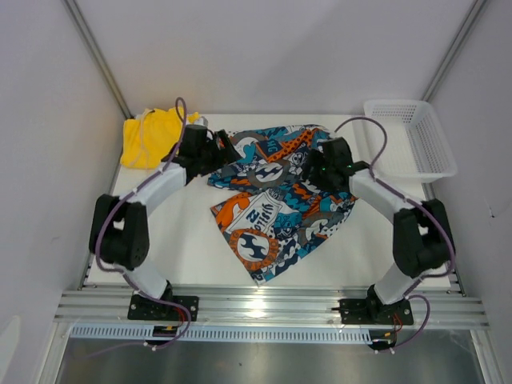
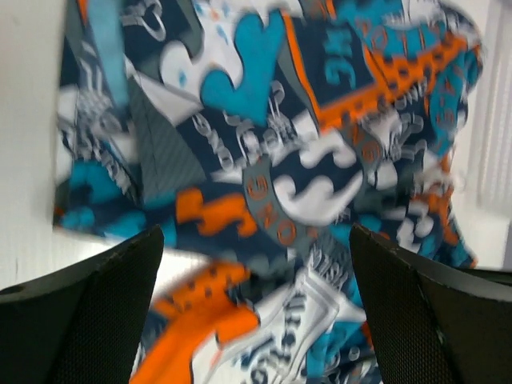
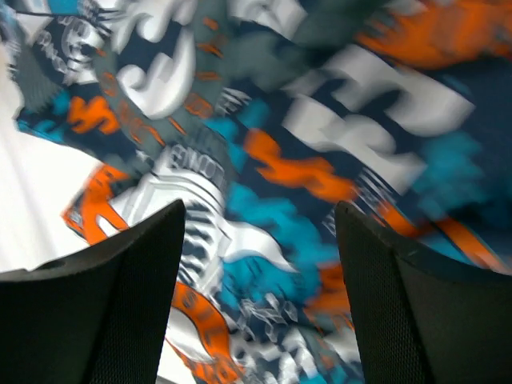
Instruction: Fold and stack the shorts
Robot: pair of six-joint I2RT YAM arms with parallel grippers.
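Observation:
Patterned shorts (image 1: 276,204) in navy, teal, orange and white lie spread over the middle of the table, one leg reaching toward the front edge. Over their left back part hovers my left gripper (image 1: 232,152), open; cloth shows beneath its parted fingers (image 2: 88,320) in the left wrist view. My right gripper (image 1: 310,171), open as well, is above the right middle of the fabric. In the right wrist view its fingers (image 3: 132,288) stand apart with the blurred cloth below and nothing gripped.
Yellow folded cloth (image 1: 152,142) lies at the back left. A white plastic basket (image 1: 438,152) stands at the back right. Bare white table (image 1: 184,240) shows left of the shorts and along the front right.

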